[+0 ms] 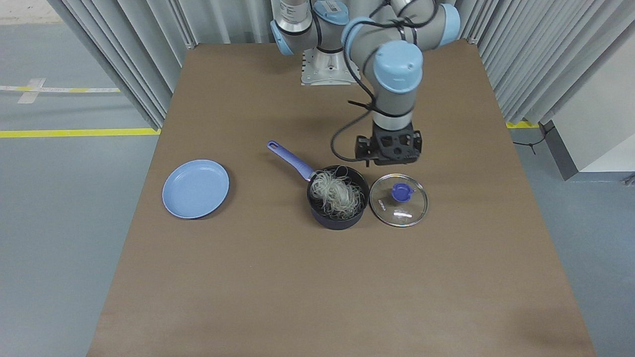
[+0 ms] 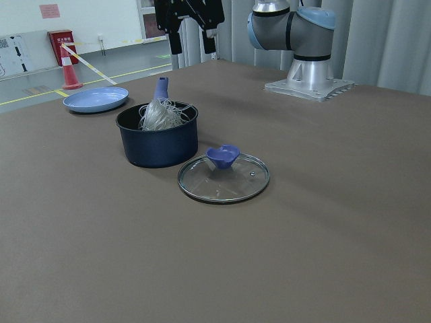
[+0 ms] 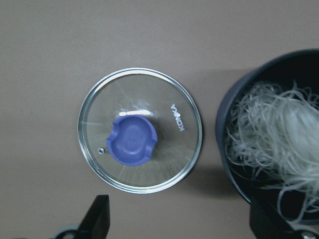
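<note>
A dark pot (image 1: 324, 214) with a lilac handle holds a tangle of white noodles (image 1: 337, 193). To its right lies a glass lid (image 1: 399, 211) with a blue knob (image 3: 131, 140). My gripper (image 2: 193, 46) hangs above the pot and lid, open, its two fingers apart with nothing between them; in the wrist view they show at the bottom edge, with the lid between and beyond them.
A blue plate (image 1: 195, 188) lies left of the pot. The robot's base (image 2: 308, 87) stands at the back. The brown table (image 1: 333, 285) is clear in front and at the right side.
</note>
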